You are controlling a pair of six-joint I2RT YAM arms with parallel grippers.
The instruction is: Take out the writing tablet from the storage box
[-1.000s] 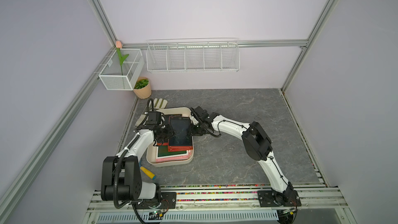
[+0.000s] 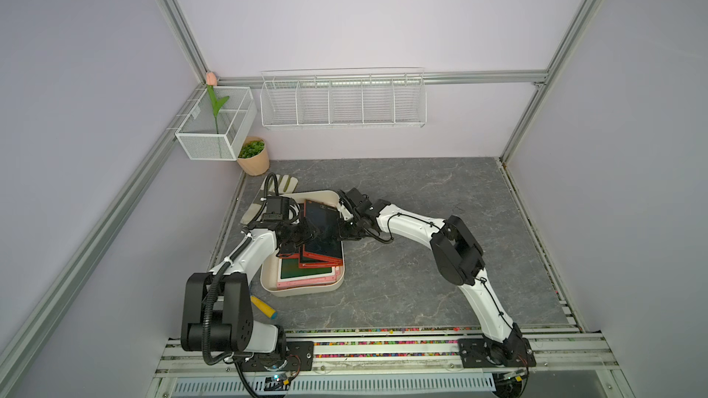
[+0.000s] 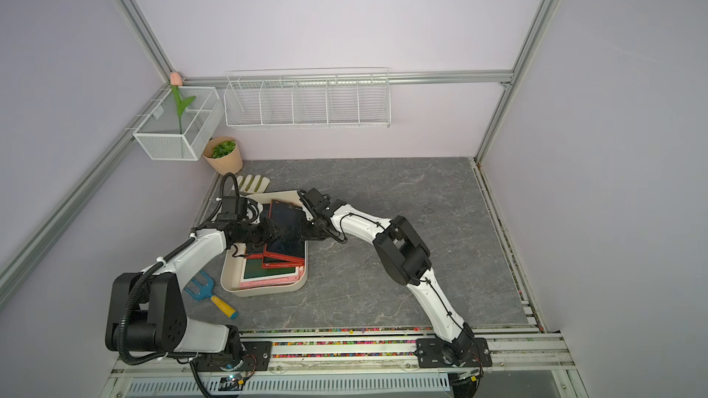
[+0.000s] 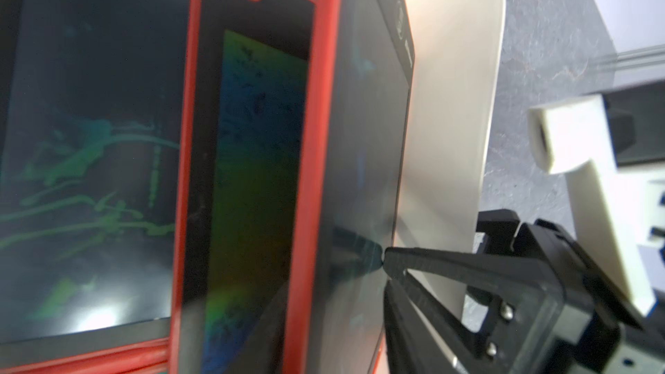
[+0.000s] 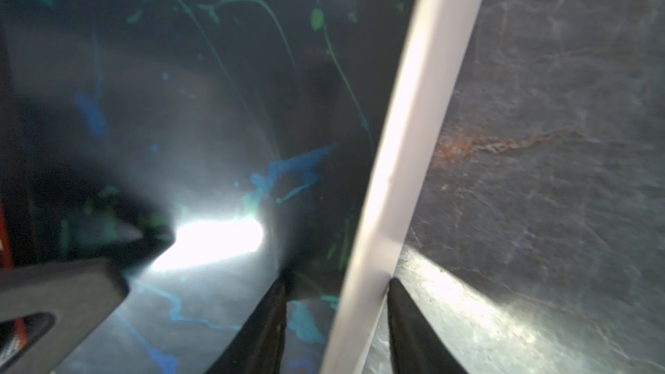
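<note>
The cream storage box (image 2: 269,280) holds stacked writing tablets. The top red-rimmed tablet (image 2: 322,230) is tilted, its left edge raised, with another tablet beneath it in the left wrist view. My left gripper (image 2: 301,233) is at that tablet's left side; its blurred fingers are near the raised edge, and whether they grip it is unclear. My right gripper straddles the box's right rim (image 5: 415,131) beside the tablet, fingertips either side; whether they touch it is hard to tell.
A trowel or fork with yellow handle (image 3: 222,306) lies front-left. A plant pot (image 2: 253,158) and wire basket (image 2: 214,140) are at back left, a wire rack (image 2: 343,103) on the back wall. The grey table (image 2: 435,287) is clear at right.
The top tablet has lifted along its left side and tilted since one second ago. My left arm has shifted slightly; the right arm looks still.
</note>
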